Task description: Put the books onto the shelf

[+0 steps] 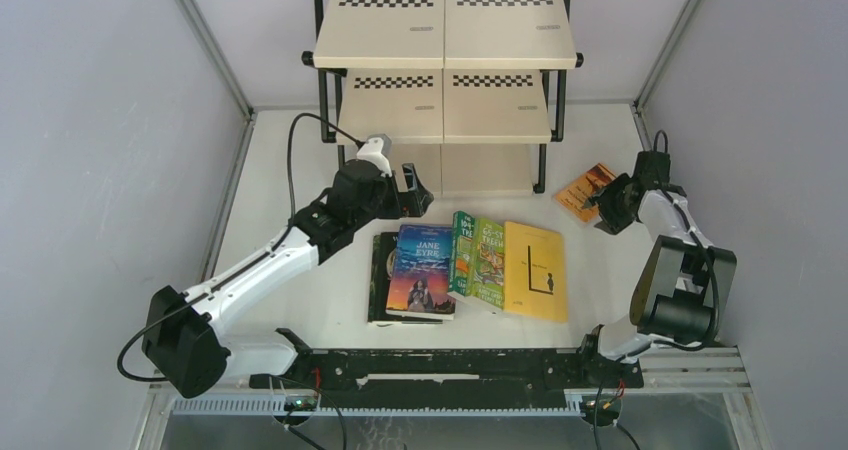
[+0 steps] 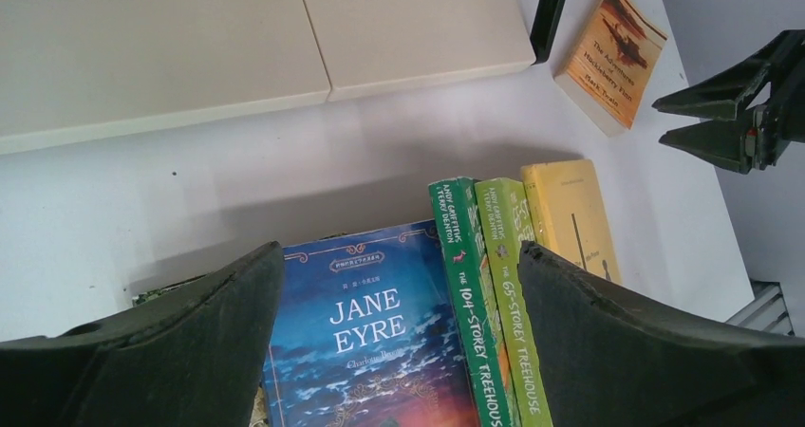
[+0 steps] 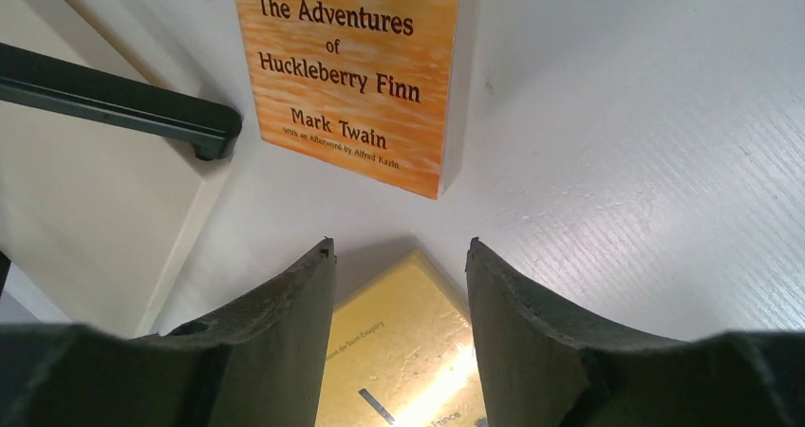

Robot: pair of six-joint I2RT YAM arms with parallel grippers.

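Note:
The orange Huckleberry Finn book (image 1: pixel 584 192) lies flat and angled on the table, right of the rack. My right gripper (image 1: pixel 596 213) is open above its right side; in the right wrist view the book (image 3: pixel 351 76) appears ahead of the fingertips, with nothing between them. My left gripper (image 1: pixel 418 190) stands open and empty in front of the rack, over the table. A blue Jane Eyre book (image 1: pixel 421 270) rests on a dark book (image 1: pixel 378 280). To its right lie a dark green book (image 1: pixel 461 253), a light green book (image 1: pixel 488 265) and a yellow book (image 1: pixel 535 272).
A three-tier cream rack (image 1: pixel 443 105) with black posts stands at the back centre. Its right post (image 3: pixel 114 100) is close to the orange book. Table is bare between the rack and the book row, and along the right front.

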